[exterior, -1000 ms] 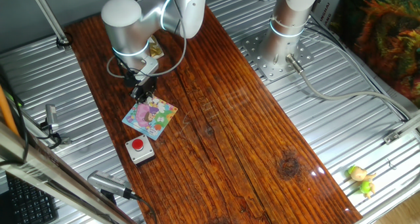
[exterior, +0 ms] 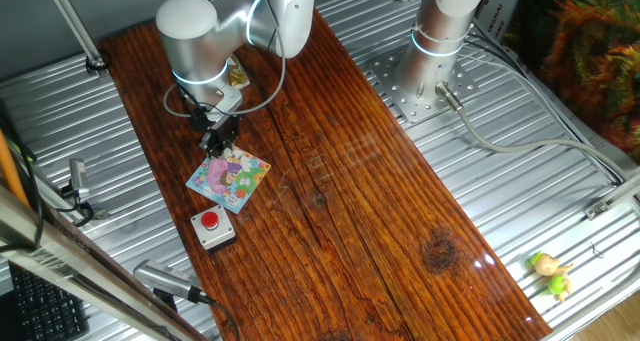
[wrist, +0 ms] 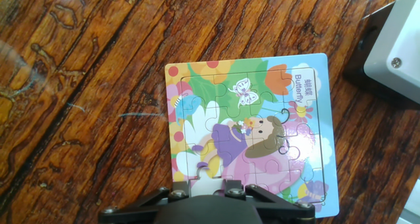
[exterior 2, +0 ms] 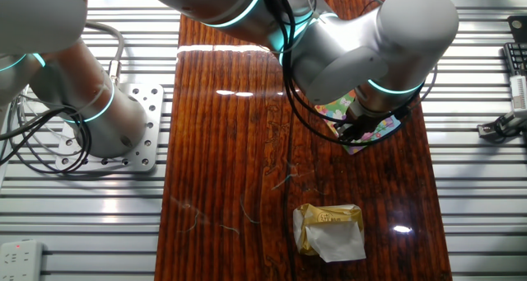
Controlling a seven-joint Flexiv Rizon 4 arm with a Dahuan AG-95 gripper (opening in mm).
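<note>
A square butterfly puzzle [wrist: 262, 129] lies flat on the wooden table, its picture showing a girl with pink wings. At the puzzle's lower edge in the wrist view is my gripper, pointing down at it. The fingertips [wrist: 233, 187] stand a little apart, with a pale, piece-sized patch [wrist: 209, 184] between them. Whether that patch is a gripped piece or part of the board below cannot be made out. In exterior view 1 the gripper [exterior: 217, 141] is just over the puzzle's back corner [exterior: 229, 177]. The arm covers part of the puzzle in exterior view 2.
A white box with a red button [exterior: 211, 221] sits near the puzzle by the table's left edge. A gold and white packet [exterior 2: 330, 231] lies at the back, partly behind the arm. The table's middle and right [exterior: 340, 221] are bare. The arm's base [exterior: 420, 86] stands beside the table.
The arm and gripper have barely shifted over the last second. The puzzle and button box lie where they were.
</note>
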